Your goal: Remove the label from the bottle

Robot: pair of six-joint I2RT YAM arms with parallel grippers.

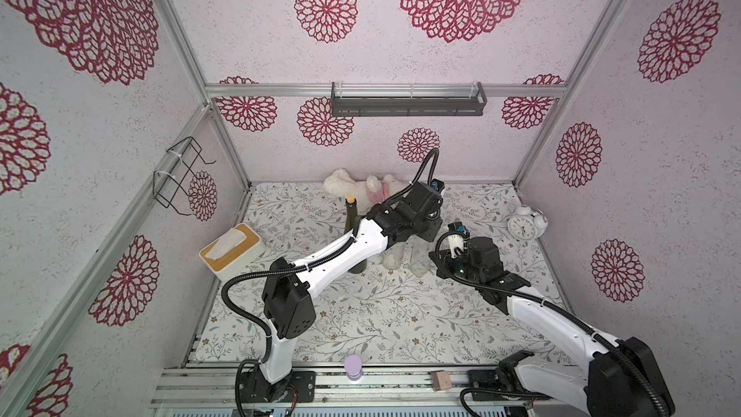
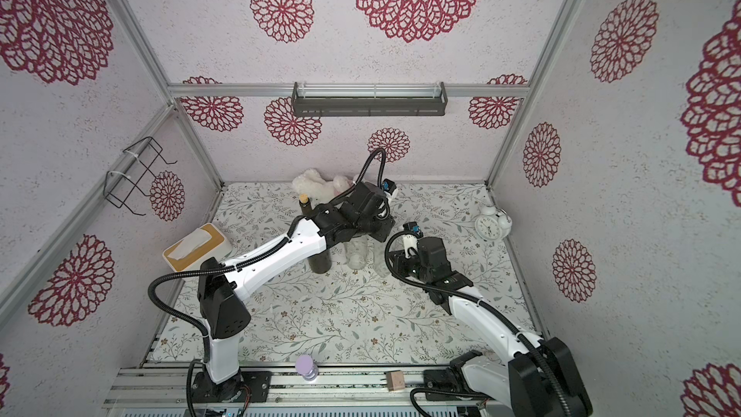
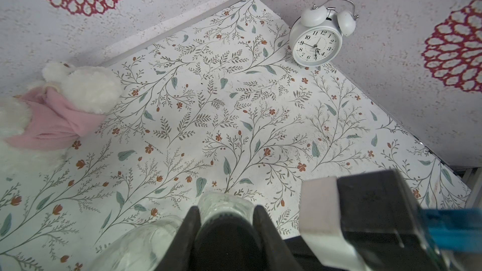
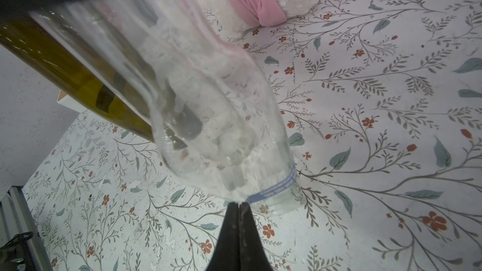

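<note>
A clear bottle [image 1: 418,258] stands mid-table, its black top [image 3: 228,243] between the fingers of my left gripper, which is shut on it. The right wrist view shows its clear body [image 4: 221,95] up close, slightly blurred, with a blue strip [image 4: 273,187] near the base. No label print is readable. My right gripper is shut, its tips overlapping the bottle's lower edge in that view; nothing shows between them, and whether they touch is unclear. Both top views hide the fingertips behind the arms.
Just left stand another clear bottle [image 3: 138,246] and a dark green bottle [image 4: 75,65]. White plush [image 1: 347,183] lies behind; a white clock [image 1: 526,224] is at right, a tissue box [image 1: 231,251] at left. The front table area is clear.
</note>
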